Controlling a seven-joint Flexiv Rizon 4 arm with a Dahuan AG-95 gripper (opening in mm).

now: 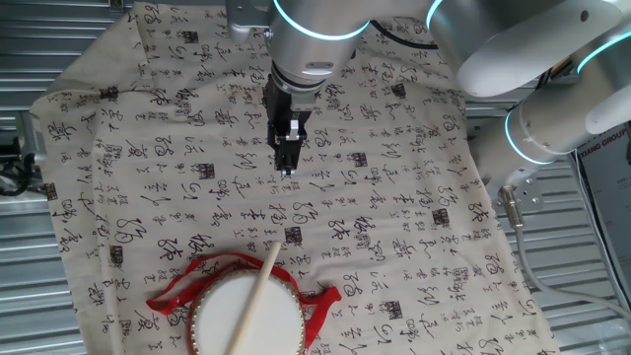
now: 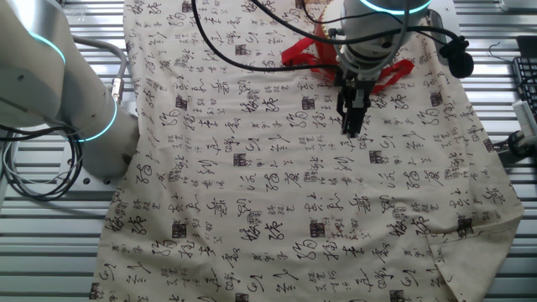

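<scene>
A white-topped drum (image 1: 227, 316) with a studded rim and red ribbon (image 1: 323, 314) lies at the lower edge of exterior view 1, partly cut off by the frame. Across its top rests a pale wooden stick (image 1: 258, 296), its upper end reaching past the rim. My black gripper (image 1: 287, 170) points down over the cloth, well apart from the drum and the stick. In exterior view 2 the gripper (image 2: 351, 132) hangs in front of the red ribbon (image 2: 390, 75), and the arm hides most of the drum. Its fingers are too small and dark to show how they stand; no held object is visible.
A cream cloth (image 1: 227, 212) with black calligraphy covers the slatted metal table (image 2: 59, 243), its middle bare. Dark cables (image 2: 243, 65) hang across exterior view 2. A keyboard (image 2: 527, 80) sits at that view's right edge.
</scene>
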